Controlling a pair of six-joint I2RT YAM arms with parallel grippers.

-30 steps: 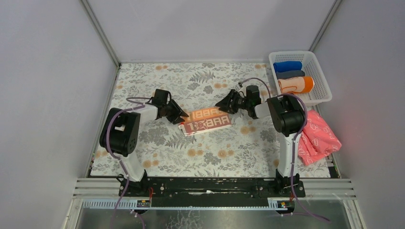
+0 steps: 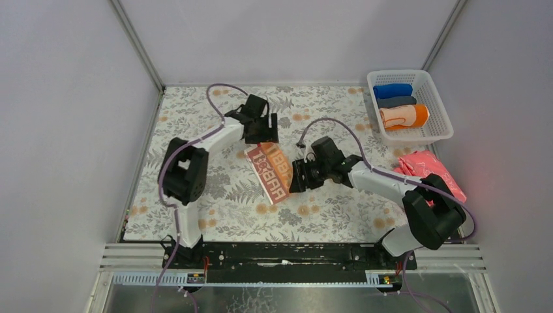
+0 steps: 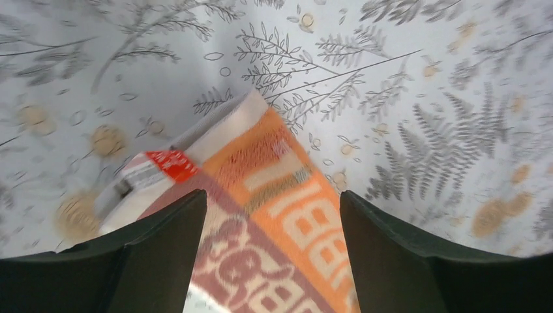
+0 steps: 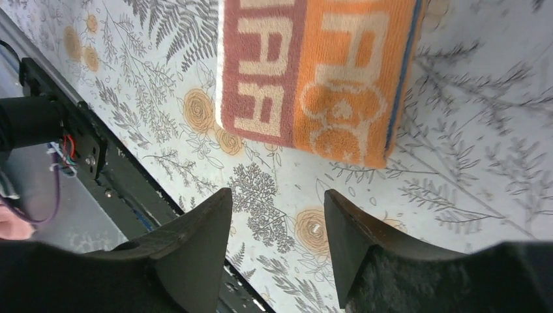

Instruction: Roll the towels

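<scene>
A folded towel (image 2: 267, 171), orange and brown-red with pale lettering, lies flat on the floral surface, slanting from back to front. My left gripper (image 2: 272, 125) stands open at its back end; in the left wrist view that end (image 3: 248, 150) lies just beyond the fingers, a red tag midway along its edge. My right gripper (image 2: 298, 176) is open near the towel's front end; in the right wrist view that end (image 4: 339, 124) lies beyond the fingertips, which have only patterned surface between them.
A white basket (image 2: 441, 120) with blue, grey and orange rolled towels stands at the back right. A pink cloth (image 2: 430, 171) lies below it, partly behind my right arm. The surface's left and middle-front areas are clear.
The towel has turned from lying crosswise to slanting front to back. My left gripper has moved toward the back and right, my right one toward the front and left.
</scene>
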